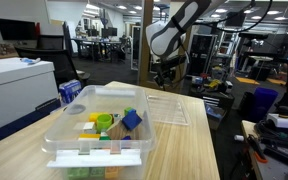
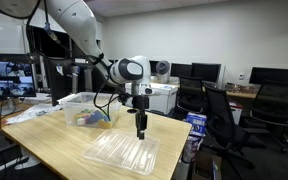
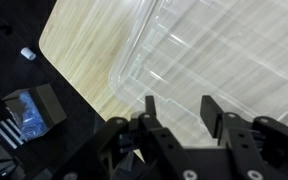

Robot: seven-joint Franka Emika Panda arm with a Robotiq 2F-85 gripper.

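My gripper is partly open in the wrist view, a clear gap between its dark fingers and nothing held there. Below it lies a flat, clear plastic lid (image 3: pixel 219 60), its raised edge crossing the view. In exterior view 2 the gripper (image 2: pixel 141 128) hangs above the far part of the lid (image 2: pixel 119 152), pointing down. A clear bin (image 1: pixel 59 130) stands on the table in exterior view 1. Inside it are several coloured pieces, among them a blue block (image 1: pixel 132 119) and a green round piece (image 1: pixel 111 117).
Bare wooden table (image 1: pixel 184 150) surrounds the lid. A blue-and-white box (image 1: pixel 70 91) stands behind the bin. Past the table edge in the wrist view, an open cardboard box (image 3: pixel 39 112) rests on the dark floor.
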